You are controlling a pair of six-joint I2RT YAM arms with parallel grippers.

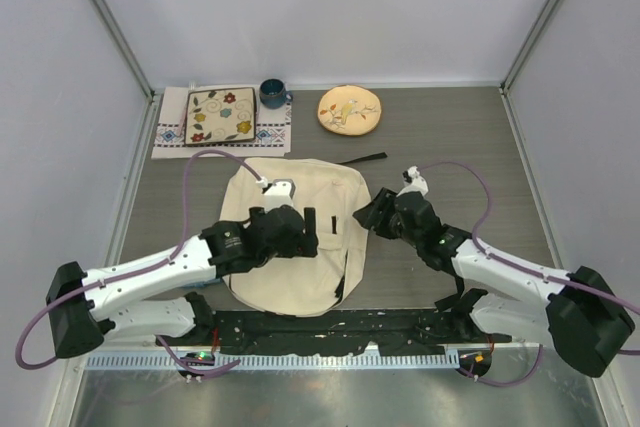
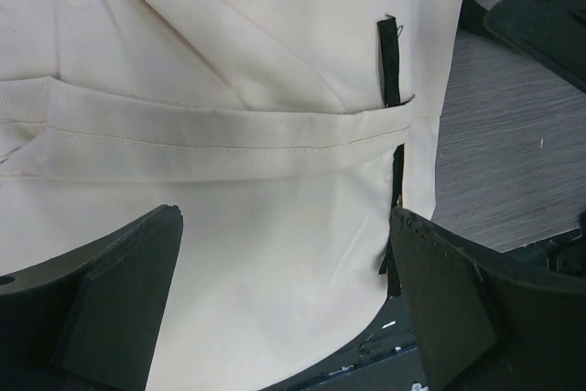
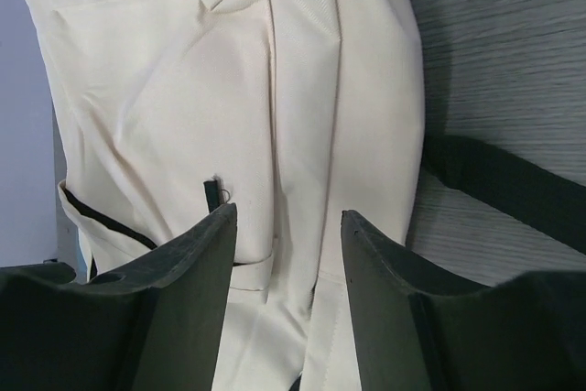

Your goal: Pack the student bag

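The cream canvas bag (image 1: 300, 172) lies flat on the dark table, its pocket seam and black straps showing in the left wrist view. My left gripper hangs open over the bag's middle, nothing between its fingers. My right gripper stands with fingertips apart above the bag's right edge, nothing held. A black strap (image 3: 504, 190) runs out from that edge in the right wrist view.
At the back left a floral case (image 1: 218, 115) lies on a patterned mat (image 1: 273, 145) beside a blue mug (image 1: 272, 93). A round bird-pattern pad (image 1: 349, 109) lies at the back middle. The right table area is clear.
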